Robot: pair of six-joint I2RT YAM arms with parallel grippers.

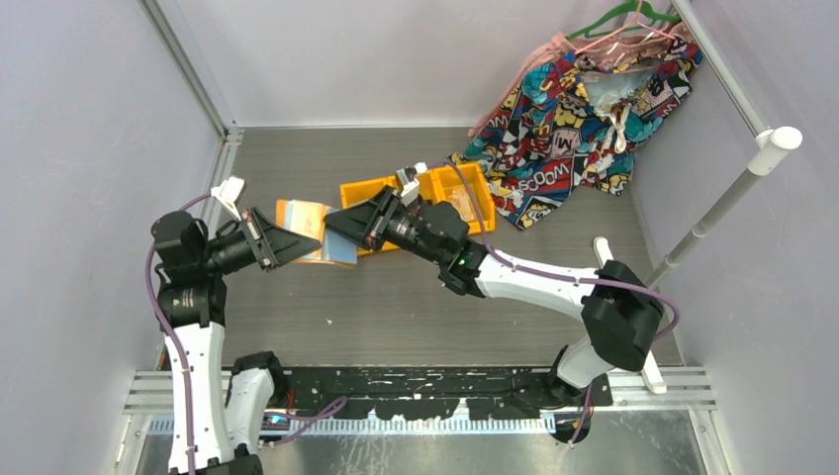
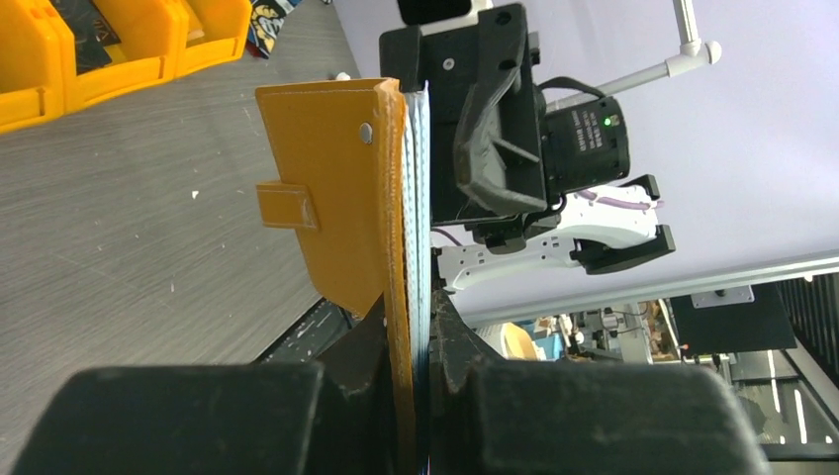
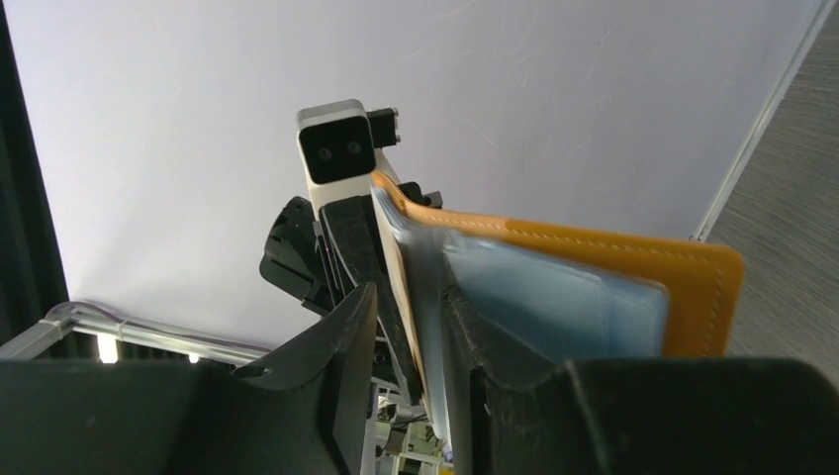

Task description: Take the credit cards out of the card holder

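An orange leather card holder with pale blue sleeves is between both grippers. My left gripper is shut on its lower edge in the left wrist view, where it stands upright with its snap tab facing left. My right gripper is open at the holder's other side, with the sleeves and orange rim filling much of the right wrist view, slightly blurred. I cannot make out separate cards among the sleeves.
Yellow bins with dark and tan items stand behind the holder. Patterned clothing on hangers lies at the back right. The front floor is clear; a white pole runs along the right wall.
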